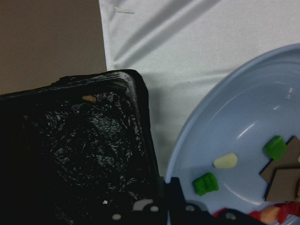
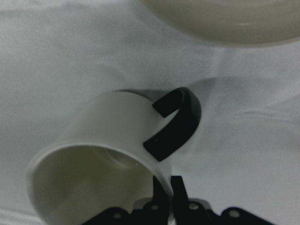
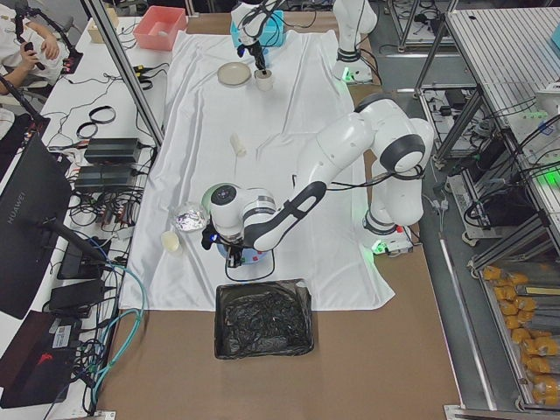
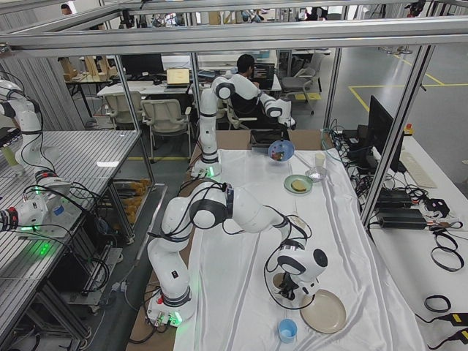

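Observation:
My left gripper is shut on the rim of a blue plate (image 1: 229,117), which looks tilted in the right camera view. On it are green pieces (image 1: 206,183), brown squares, a pale piece and red bits. Beside it is a black-lined tray (image 1: 84,150). My right gripper is at the rim of a white mug (image 2: 93,183) with a dark handle (image 2: 176,129), one finger inside and one outside, apparently shut on it.
A beige plate (image 4: 325,314) and blue cup (image 4: 287,330) are near the mug. A green plate (image 4: 298,180), foil dish (image 4: 316,175) and pale cup (image 3: 171,242) lie near the blue plate. Mid-cloth is fairly clear.

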